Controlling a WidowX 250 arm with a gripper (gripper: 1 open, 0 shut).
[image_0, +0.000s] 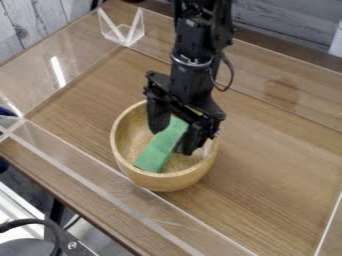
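A black robot arm reaches down from the top center to a round wooden bowl (148, 178) in the middle. A green object (156, 152) lies inside the bowl. My gripper (181, 125) is over the back of the bowl, around the upper end of the green object, with its dark fingers spread apart. Whether the fingers touch the green object is unclear.
A clear plastic object (122, 28) stands at the back left. The wooden table (274, 190) is clear at right and left. Cables and dark equipment sit at the lower left corner.
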